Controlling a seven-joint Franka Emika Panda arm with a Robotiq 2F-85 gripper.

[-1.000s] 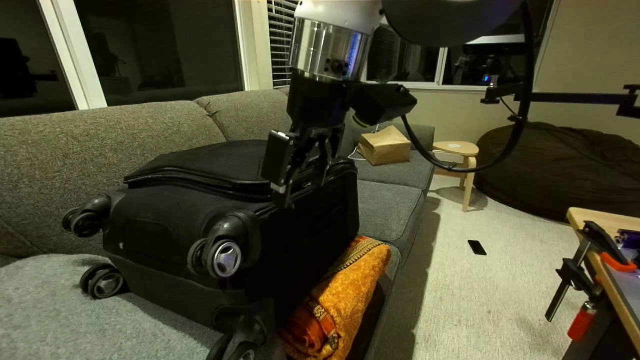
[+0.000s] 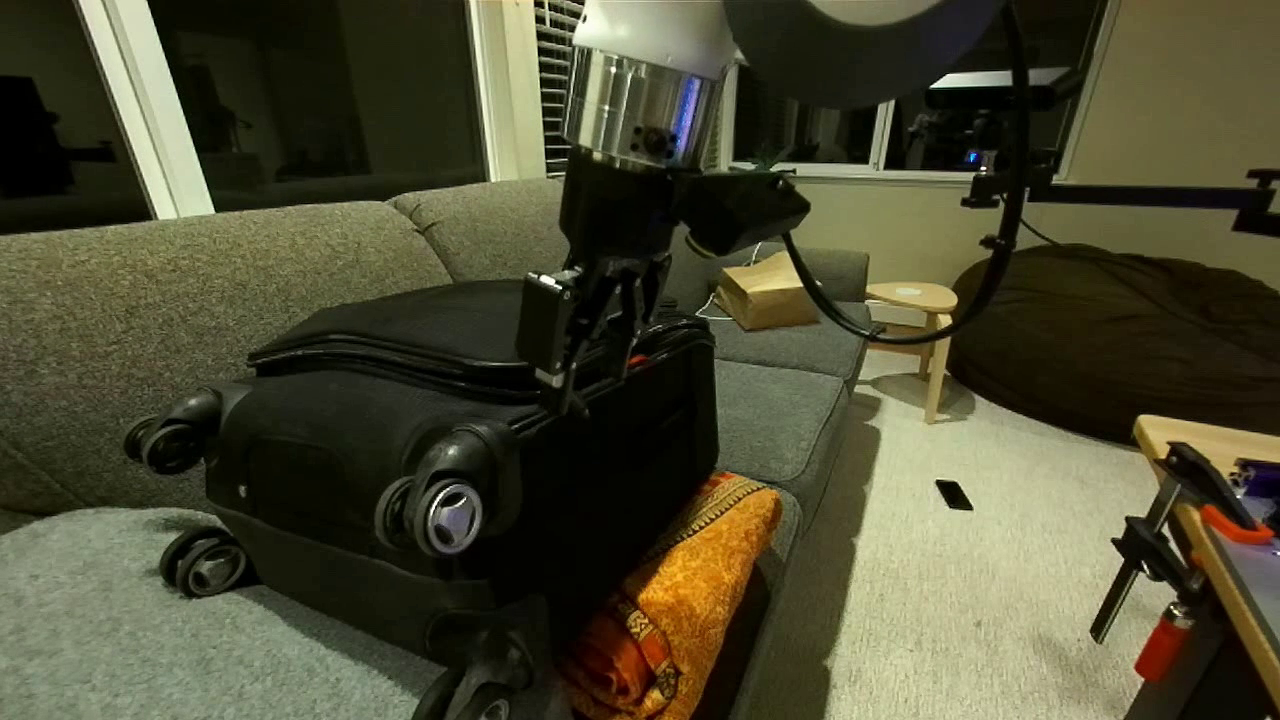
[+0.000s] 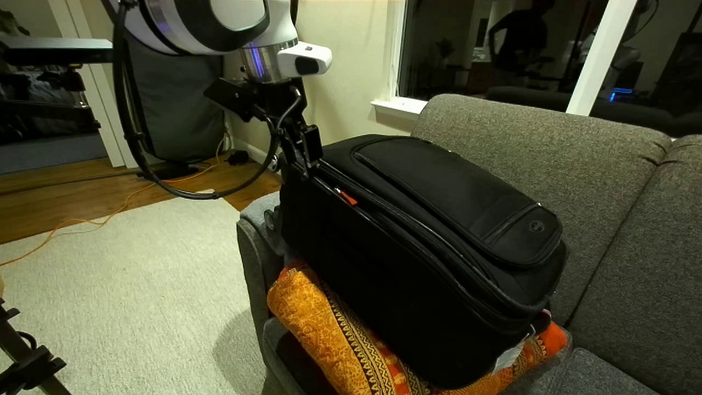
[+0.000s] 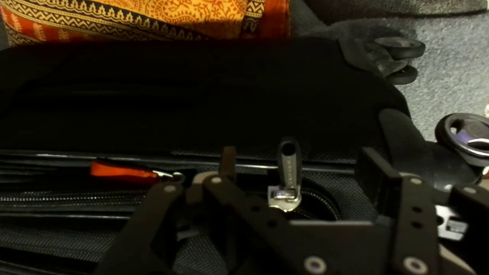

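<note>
A black suitcase (image 2: 360, 414) lies on the couch, its zipper seam running along the upper front edge. In the wrist view, a metal zipper slider with a dark pull tab (image 4: 289, 167) sticks up from that seam. My gripper stands part open over it, with one finger (image 4: 227, 162) on the left and the other on the right of the tab; neither appears to touch it. Farther left along the seam is another pull with a red-orange tab (image 4: 123, 172). In exterior view 2 my gripper (image 3: 306, 171) points down at the suitcase's near-left corner.
Under the suitcase is a folded orange patterned cloth (image 3: 316, 322). Suitcase wheels (image 4: 467, 137) stick out close to the right finger. The couch back (image 3: 520, 151) rises behind, and open carpet (image 2: 924, 600) lies in front.
The arm has shifted slightly left in exterior view 1, and the fingers look closer together. The red-orange tab now shows beside the gripper. The suitcase has not visibly moved.
</note>
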